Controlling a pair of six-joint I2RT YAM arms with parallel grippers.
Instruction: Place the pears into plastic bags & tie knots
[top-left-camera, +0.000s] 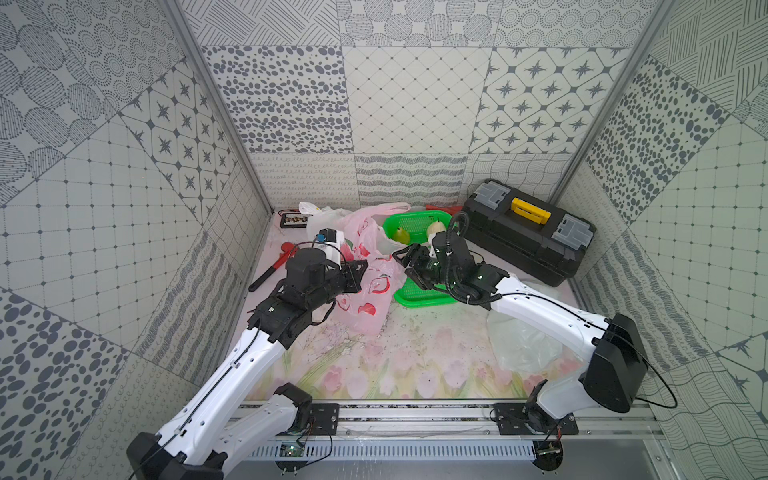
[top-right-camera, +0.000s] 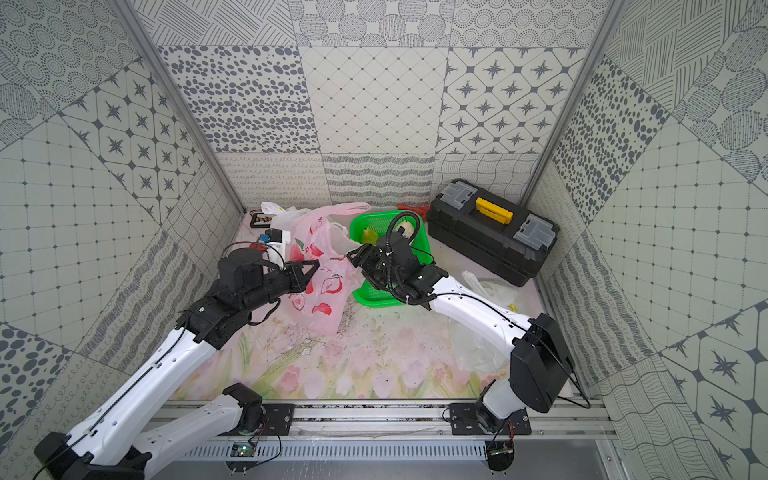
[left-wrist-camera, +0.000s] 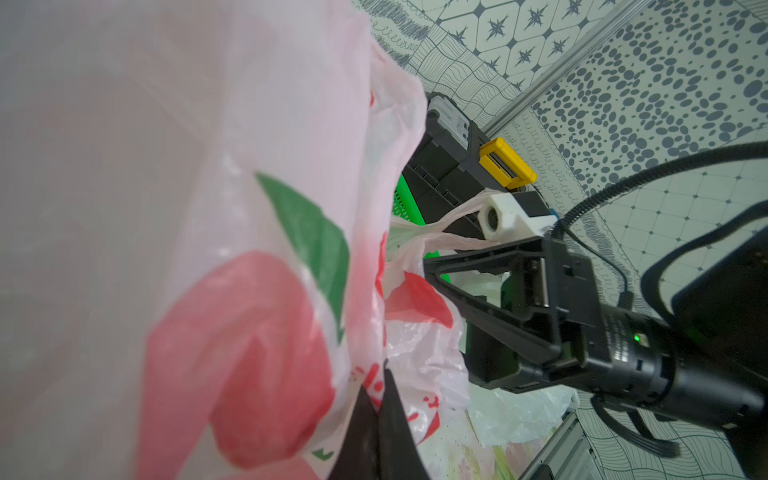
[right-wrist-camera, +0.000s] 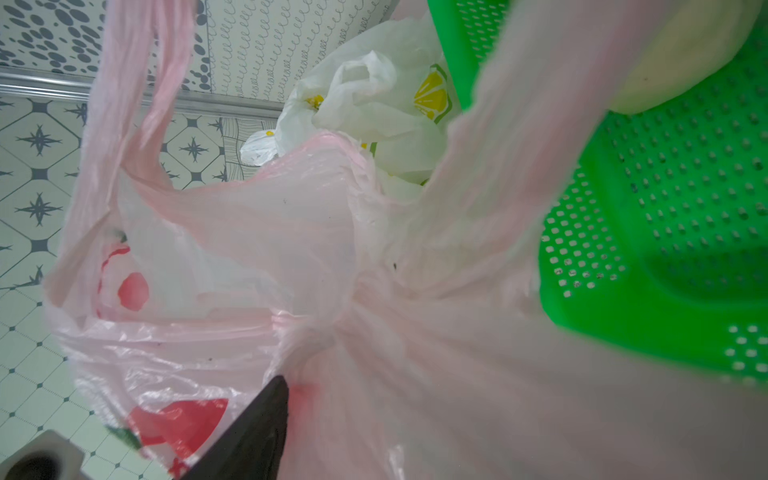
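A pink-white plastic bag with red and green prints (top-left-camera: 372, 308) stands spread between my arms, one handle stretched up toward the back. In the top left view, my left gripper (top-left-camera: 357, 276) is at the bag's left side. Its shut fingers meet against the film in the left wrist view; whether any film is pinched cannot be told. My right gripper is open beside the bag's other side; plastic hides part of it in the right wrist view, where one dark finger (right-wrist-camera: 260, 432) shows. A yellow-green pear (top-left-camera: 401, 235) and a paler pear (top-left-camera: 436, 228) lie in the green basket (top-left-camera: 412, 297).
Behind the pink bag sits a white bag with lemon prints (right-wrist-camera: 384, 104). A black toolbox (top-left-camera: 524, 232) fills the back right. Clear plastic bags (top-left-camera: 524, 340) lie at the right, and a red-headed tool (top-left-camera: 284, 254) at the left. The front middle of the table is clear.
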